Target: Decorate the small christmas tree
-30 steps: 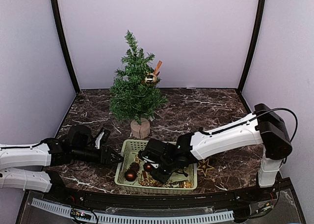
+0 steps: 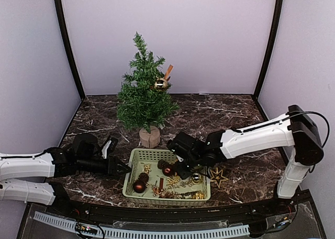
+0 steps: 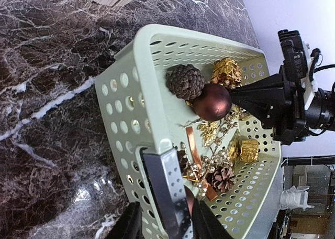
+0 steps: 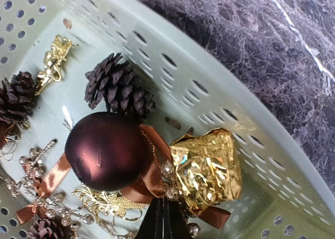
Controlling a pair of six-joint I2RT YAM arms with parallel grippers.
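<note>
A small green tree [image 2: 144, 92] carrying a gold ball [image 2: 160, 84] stands behind a pale green perforated basket [image 2: 131, 181] of ornaments. My left gripper [image 2: 122, 167] is at the basket's left rim; in the left wrist view its fingertips are at that rim, and what lies between them is unclear. My right gripper is inside the basket, shut, with nothing visible between its fingers. Just beyond it lie a dark red ball [image 4: 104, 150], a gold wrapped parcel [image 4: 204, 171], pine cones [image 4: 115, 87], a gold figurine [image 4: 55, 58] and beaded sprigs.
A gold star [image 2: 218, 177] lies on the marble table right of the basket. The table is clear either side of the tree. Walls stand at the back and both sides.
My right gripper and arm have moved right and up in the top view, uncovering more ornaments in the middle of the basket. The left arm and tree look unchanged.
</note>
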